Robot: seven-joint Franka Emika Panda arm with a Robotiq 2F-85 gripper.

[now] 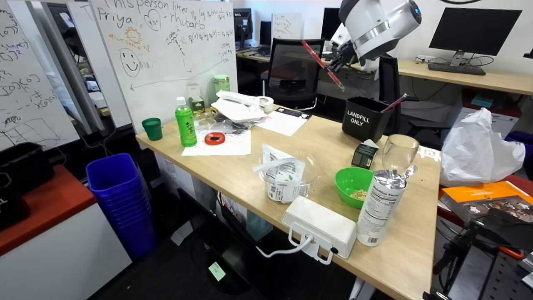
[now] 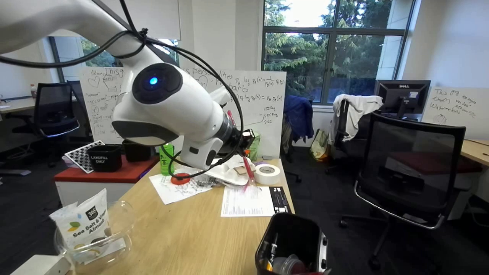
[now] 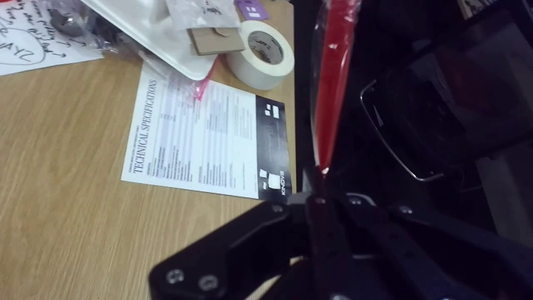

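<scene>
A long, thin red stick (image 3: 333,75) in clear wrapping is pinched in my gripper, whose fingers are shut around it. In exterior view 1 the stick (image 1: 313,54) slants through my gripper (image 1: 328,68), high above the far side of the table and touching nothing else. Exterior view 2 shows the lower end of the stick (image 2: 250,173) hanging down below my gripper (image 2: 246,146). The black bin marked "LANDFILL ONLY" (image 1: 355,131) stands on the table, lower and to the right in exterior view 1. Inside it lie a pen and some plastic.
A printed sheet (image 3: 200,145), a tape roll (image 3: 260,77) and a white tray (image 3: 150,25) lie under the gripper. Nearer the front are a clear tub (image 1: 313,172), a green bowl (image 1: 344,185), a wine glass (image 1: 399,150) and a tall can (image 1: 378,215). Mid-table is bare.
</scene>
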